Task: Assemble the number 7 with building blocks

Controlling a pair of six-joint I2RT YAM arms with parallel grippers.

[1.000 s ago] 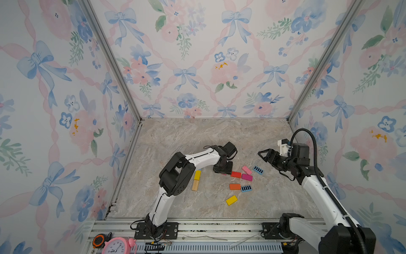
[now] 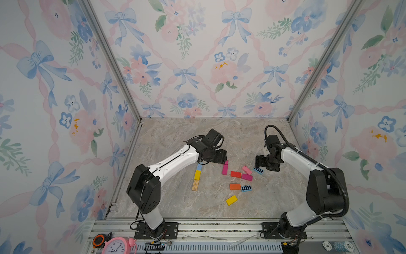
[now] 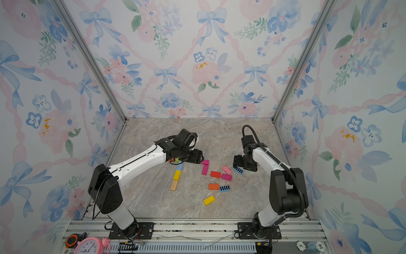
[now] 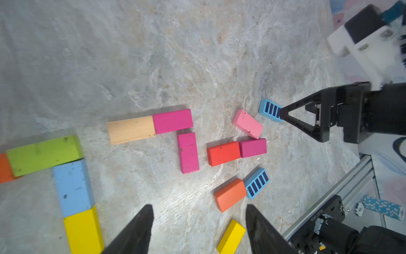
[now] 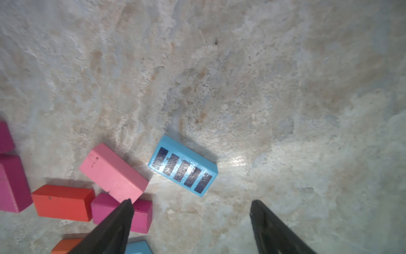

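In the left wrist view my left gripper is open and empty, raised above the blocks. Below it a magenta block [image 4: 188,152] stands lengthwise under the right end of a row made of a wooden block [image 4: 131,129] and another magenta block [image 4: 172,121]. At the left are an orange block [image 4: 6,168], a green block [image 4: 45,155], a blue block [image 4: 73,187] and a yellow block [image 4: 83,230]. My right gripper stands open above the table, with a blue slotted block [image 5: 183,165] ahead of its fingers, nothing between them.
Loose blocks lie between the arms: pink [image 4: 247,123], red [image 4: 223,153], magenta [image 4: 253,147], orange [image 4: 230,194], blue slotted [image 4: 256,182] and yellow [image 4: 231,237]. The back of the table [image 2: 186,127] is clear.
My left arm has drawn back to the left and away from the magenta block, which now shows. My right gripper has moved left and lower, over the blue slotted block.
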